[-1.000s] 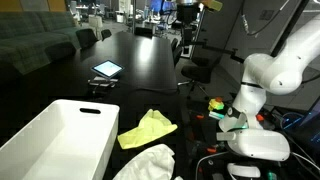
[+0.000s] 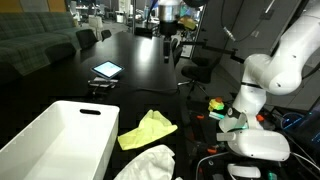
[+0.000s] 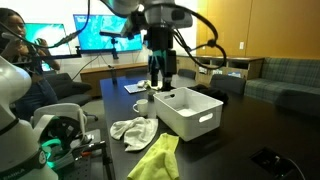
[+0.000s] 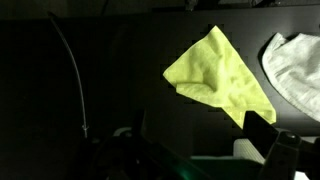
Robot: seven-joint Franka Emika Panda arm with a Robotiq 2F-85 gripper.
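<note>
My gripper hangs high above the black table, its fingers spread apart in the wrist view with nothing between them. In exterior view 2 the gripper [image 3: 162,76] points down, well clear of the surface. A yellow cloth [image 2: 147,129] lies flat, slightly crumpled; the same yellow cloth [image 4: 220,77] shows ahead of the fingers in the wrist view. Beside it is a white cloth [image 2: 148,164], which the wrist view cuts off at its right edge. The large white box [image 2: 62,143] is open at the top.
A white mug [image 3: 141,108] stands near the box in exterior view 2. Toward the far side lies a tablet-like device [image 2: 107,70]. A thin cable [image 4: 73,65] runs over the table. Much of the dark tabletop is bare.
In exterior view 1 my gripper has come lower and shifted left from its place at the upper right. The cloths and the box have stayed put.
</note>
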